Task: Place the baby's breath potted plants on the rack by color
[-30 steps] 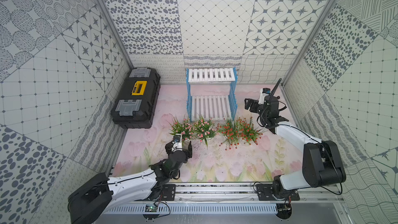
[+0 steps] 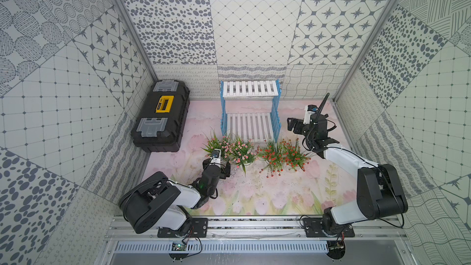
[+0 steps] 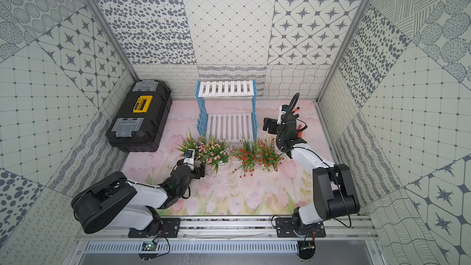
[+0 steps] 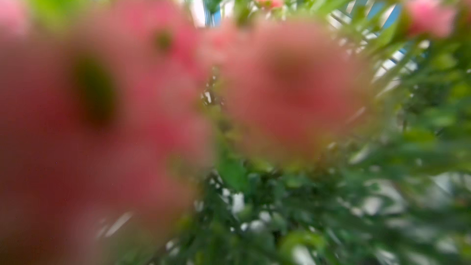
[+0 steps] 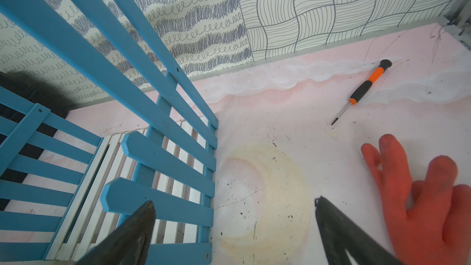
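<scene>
Two pink-flowered plants stand left of centre before the rack: the left one [image 2: 212,143], partly covered by my left arm, and its neighbour [image 2: 242,151]. A red-flowered plant [image 2: 271,155] and a second red-flowered plant [image 2: 295,156] stand to their right. Behind them the two-tier rack [image 2: 249,89] has blue sides and white, empty shelves. My left gripper [image 2: 216,166] is open at the front of the left pink plant; blurred pink blooms [image 4: 289,88] fill its wrist view and hide its fingers. Right of the rack, my right gripper holds its fingers wide apart, nothing between them.
A black toolbox [image 2: 162,115] stands at the left. A screwdriver [image 5: 364,89] and a red hand-shaped object [image 5: 422,201] lie on the table right of the rack. The front strip of the table is clear.
My left gripper has moved forward and slightly right, into the left pink plant, whose foliage is shifted a little. My right gripper has moved slightly left.
</scene>
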